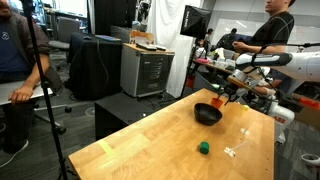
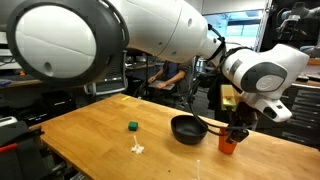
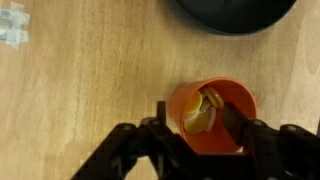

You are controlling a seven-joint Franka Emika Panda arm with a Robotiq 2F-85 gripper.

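An orange cup (image 3: 187, 98) stands on the table with several yellow and orange pieces (image 3: 205, 110) inside it. My gripper is over the cup, pointing down, with a wide gap between its dark fingers. In the wrist view the left fingertip (image 3: 160, 112) appears just outside the rim, while the right one overlaps the cup's right side. Whether either finger touches the cup cannot be told. From exterior view 2, the cup (image 2: 227, 145) shows directly below the gripper, its upper part partly covered.
A black bowl (image 2: 187, 131) sits beside the cup. A green block (image 2: 132, 126) and a white scrap (image 2: 137, 148) lie farther off on the wooden table (image 2: 90, 135). Much of the table is bare. People are beyond the table in exterior view 1.
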